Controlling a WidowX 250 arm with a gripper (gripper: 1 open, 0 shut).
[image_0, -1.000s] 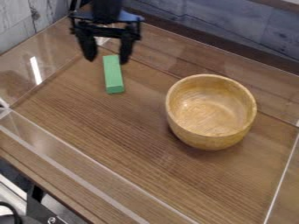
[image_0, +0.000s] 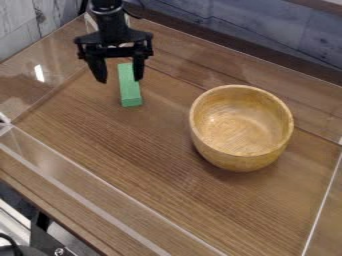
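Observation:
My gripper (image_0: 116, 70) hangs at the top left of the camera view, dark, its fingers spread open on either side of the upper end of a green rectangular block (image_0: 130, 90). The block lies on the wooden table (image_0: 160, 180). Whether the fingers touch the block cannot be told at this size.
A large round tan bowl (image_0: 241, 128) stands right of the block, with bare table between them. The front and left of the table are clear. A dark area shows past the table at the lower left.
The gripper and arm have moved left from further right, and the gripper's outline has turned or narrowed somewhat. The green block and the bowl look unmoved.

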